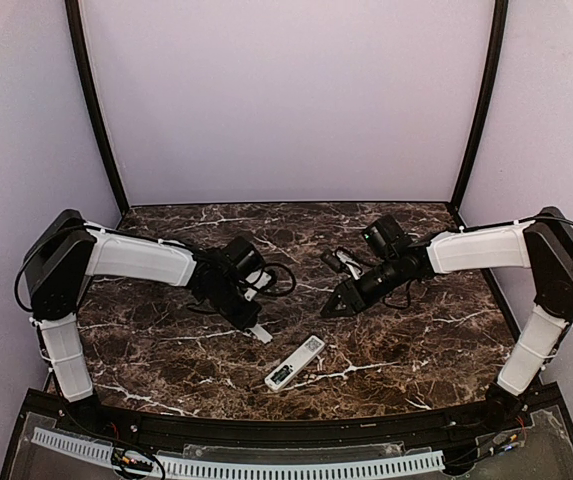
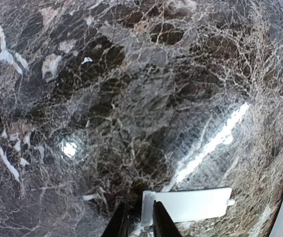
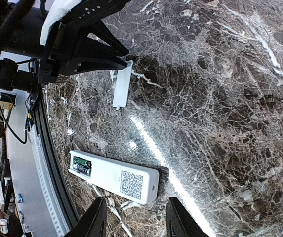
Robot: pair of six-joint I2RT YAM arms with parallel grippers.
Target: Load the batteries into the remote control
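Observation:
A white remote (image 1: 294, 362) lies near the table's front, its compartment showing batteries at one end in the right wrist view (image 3: 114, 175). Its white cover (image 2: 195, 205) lies apart, to the upper left of it in the top view. My left gripper is low at the end of the cover, fingers slightly apart, one overlapping that end. My right gripper hangs above and right of the remote, with two separated fingertips visible; whether anything is between them I cannot tell.
The dark marble table (image 1: 416, 360) is clear behind and to the right. Its front edge and frame (image 3: 55, 177) lie close to the remote.

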